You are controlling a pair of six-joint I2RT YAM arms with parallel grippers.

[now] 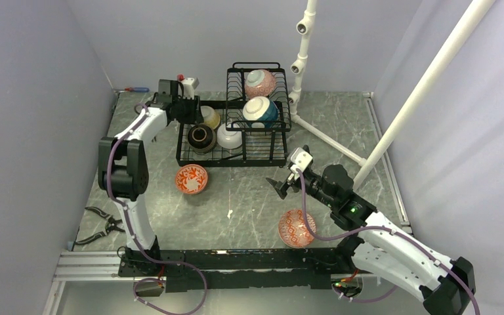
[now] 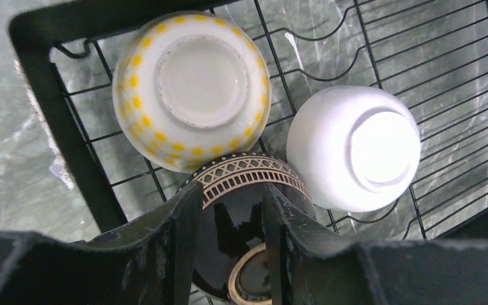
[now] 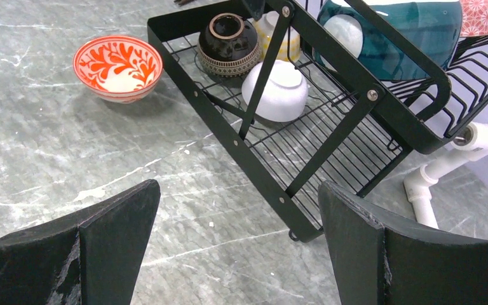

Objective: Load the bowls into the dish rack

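My left gripper is part open above the lower rack's left end, over the black bowl (image 1: 201, 136), with nothing visibly held. A yellow-dotted bowl (image 2: 197, 89) and a white bowl (image 2: 356, 146) lie inverted beside it. The upper tier holds a pink bowl (image 1: 260, 82) and a blue-white bowl (image 1: 260, 111). An orange patterned bowl (image 1: 191, 178) stands before the dish rack (image 1: 184, 161); another patterned dish (image 1: 296, 228) lies near the front edge. My right gripper (image 1: 282, 184) stands open over bare table, right of the orange bowl.
White pipes (image 1: 328, 141) run along the rack's right side. Pliers (image 1: 102, 230) lie at the front left, a screwdriver (image 1: 136, 89) at the back left. The table between the rack and front edge is mostly clear.
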